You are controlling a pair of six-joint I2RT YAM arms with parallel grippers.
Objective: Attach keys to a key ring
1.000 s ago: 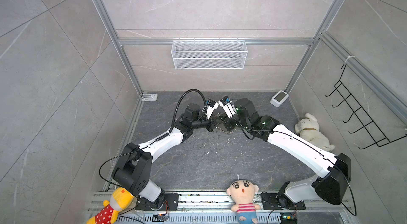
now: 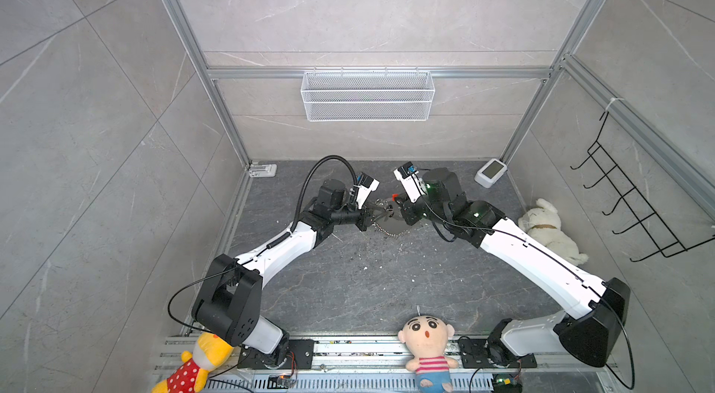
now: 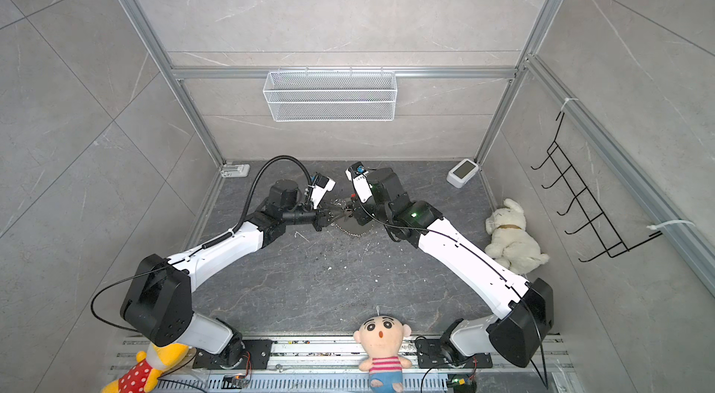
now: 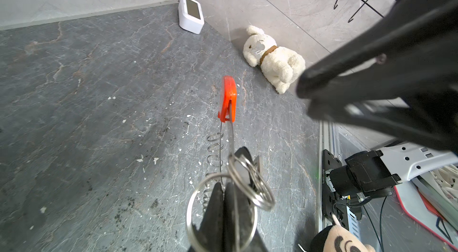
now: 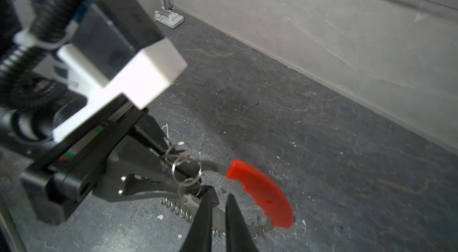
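In the left wrist view my left gripper is shut on a metal piece with silver key rings [image 4: 250, 185] at its tips; an orange-handled piece [image 4: 228, 92] extends beyond, above a coiled spring. The right wrist view shows the rings [image 5: 186, 170] at the left gripper's tips and the orange handle [image 5: 260, 190] on a curved grey metal piece. My right gripper is close to the rings, its blurred fingers slightly apart; in the left wrist view it looms at upper right. I cannot tell anything between its fingers.
A white device [image 2: 491, 172] and plush dog [image 2: 551, 233] lie at the right. A wire basket [image 2: 366, 95] hangs on the back wall, a black hook rack [image 2: 633, 207] on the right wall. The front floor is mostly clear.
My right gripper has risen and shifted right, uncovering the orange handle in the top left view. My left arm has moved slightly left.
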